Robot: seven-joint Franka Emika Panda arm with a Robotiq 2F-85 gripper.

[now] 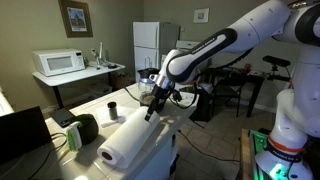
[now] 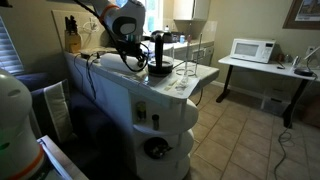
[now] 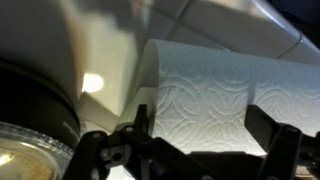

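Observation:
A large white paper towel roll (image 1: pixel 130 137) lies along the counter. In the wrist view its embossed paper (image 3: pixel 205 100) fills the middle, beneath my gripper. The gripper's two dark fingers stand wide apart on either side of the view, so it is open. In the first exterior view the gripper (image 1: pixel 157 108) hangs at the roll's far end. Whether the fingers touch the paper cannot be made out. The second exterior view shows the gripper (image 2: pixel 142 63) partly behind dark things on the counter.
A glass and dark appliance (image 1: pixel 152 88) stands close beside the gripper; its edge (image 3: pixel 40 140) shows at the wrist view's left. A dark cup (image 1: pixel 112 110), a green round object (image 1: pixel 88 127) and a laptop (image 1: pixel 22 133) occupy the counter's left side.

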